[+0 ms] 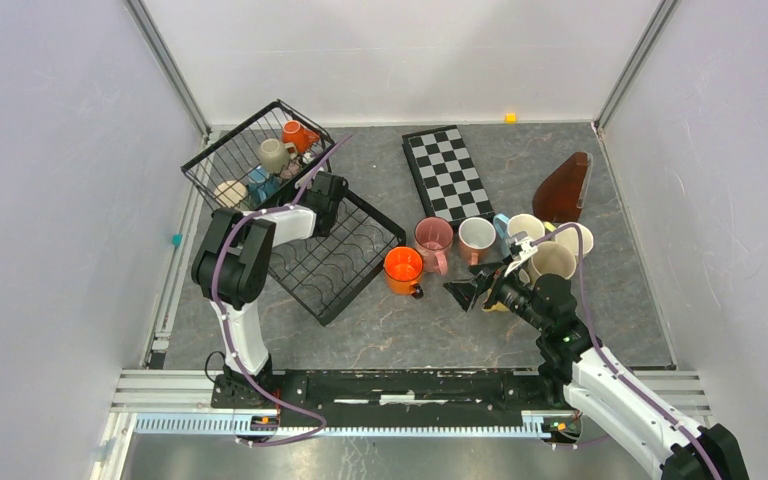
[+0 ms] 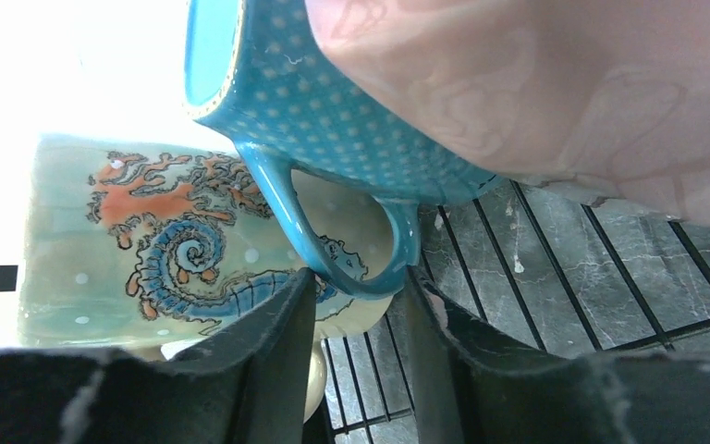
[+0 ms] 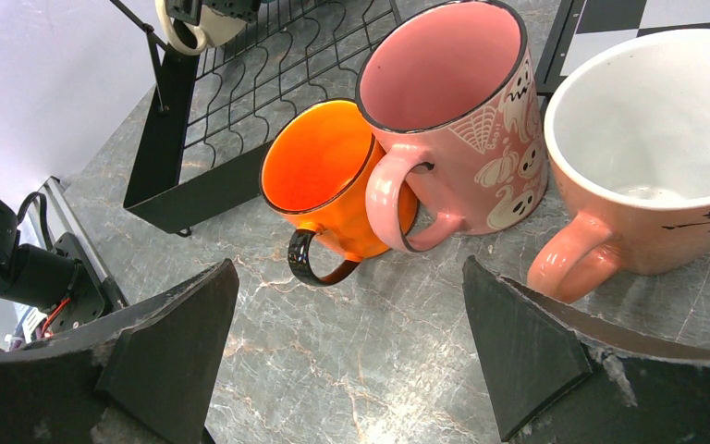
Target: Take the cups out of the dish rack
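In the left wrist view, a blue dotted cup (image 2: 333, 102) lies tipped in the rack, its handle (image 2: 296, 231) toward me. My left gripper is part open, one fingertip on either side of that handle's lower end; firm contact cannot be made out. A pale seahorse cup (image 2: 176, 250) lies beside it and a pink cup (image 2: 536, 83) overlaps it at upper right. The upper dish rack (image 1: 222, 152) also holds an orange cup (image 1: 295, 133) and a beige cup (image 1: 273, 155). My right gripper stands open and empty, short of an orange cup (image 3: 319, 166).
The lower rack (image 1: 335, 262) looks empty. On the table stand a pink cup (image 1: 433, 236), a white-and-pink cup (image 1: 476, 236) and several more cups around the right arm. A checkered board (image 1: 448, 172) and a brown container (image 1: 562, 188) lie behind. The front middle is bare.
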